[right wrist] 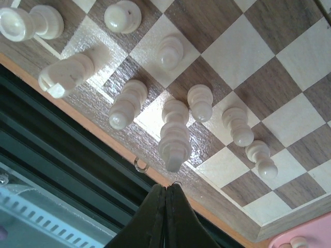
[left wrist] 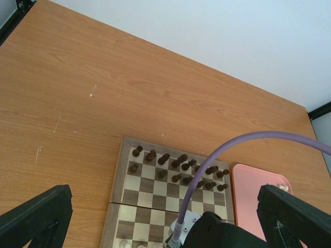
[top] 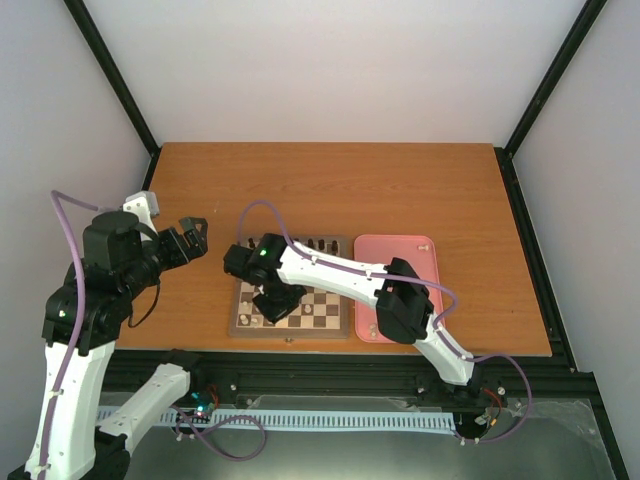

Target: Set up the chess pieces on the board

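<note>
The chessboard (top: 330,320) holds dark pieces (left wrist: 184,164) in rows at its back half. Several white pieces stand on its front rows in the right wrist view, among them a tall one (right wrist: 175,137), a knight (right wrist: 64,75) and pawns (right wrist: 237,126). My right gripper is over the board's front edge, shut; whether anything is between its fingertips is hidden. My left gripper (top: 195,235) hangs open above the table left of the board, nothing between its fingers.
A pink tray (top: 395,250) right of the board holds a few white pieces (left wrist: 283,187). The table (top: 330,180) is clear behind and left of the board. The right arm lies across the board and tray.
</note>
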